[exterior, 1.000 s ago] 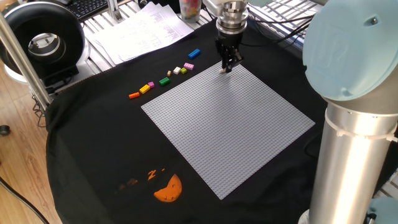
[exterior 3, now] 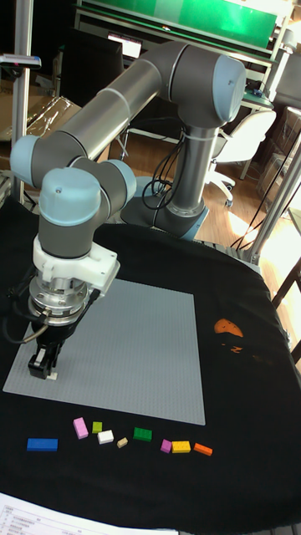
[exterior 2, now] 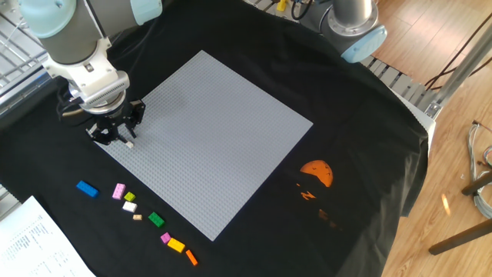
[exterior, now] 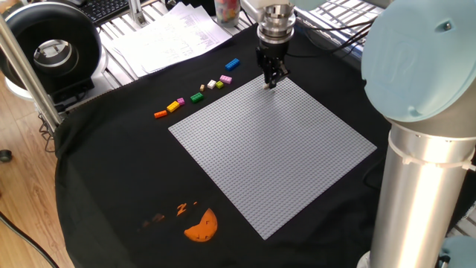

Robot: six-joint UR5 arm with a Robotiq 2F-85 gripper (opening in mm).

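Observation:
My gripper points down over one corner of the grey studded baseplate, close to the plate's surface. A small whitish piece shows right at its fingertips. In exterior view 3 the same pale piece appears at the lower end of the black fingers, low over the plate. Whether the fingers grip it or it rests on the studs beside them is too small to make out. The rest of the plate looks bare.
Along the plate's edge on the black cloth lie loose bricks: blue, pink, white, green, yellow, orange and several smaller ones. Papers lie beyond them. An orange print marks the cloth.
My gripper has shifted very slightly down and to the left in exterior view 1. The baseplate and loose bricks have stayed put.

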